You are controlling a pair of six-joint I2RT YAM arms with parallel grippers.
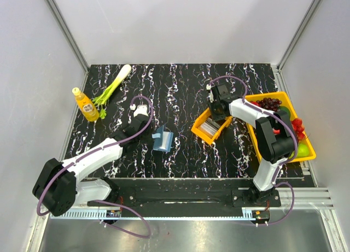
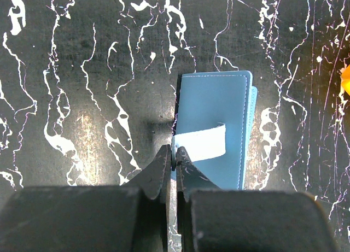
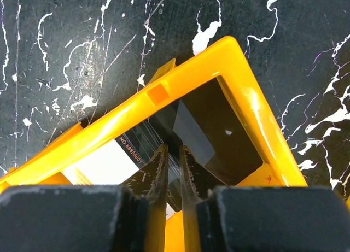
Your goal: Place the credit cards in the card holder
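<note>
A blue card holder (image 1: 167,141) with a white insert (image 2: 206,141) lies on the marble mat; in the left wrist view my left gripper is at its left edge, fingertips together, what is between them hard to see. A small orange tray (image 1: 198,130) holds several cards (image 3: 101,165), white and dark. My right gripper reaches down into that tray over the dark cards, its fingertips close together; whether a card is between them is unclear.
A large yellow basket (image 1: 306,158) of fruit stands at the right. A yellow bottle (image 1: 86,105) and a leek (image 1: 116,83) lie at the back left. The middle back of the mat is clear.
</note>
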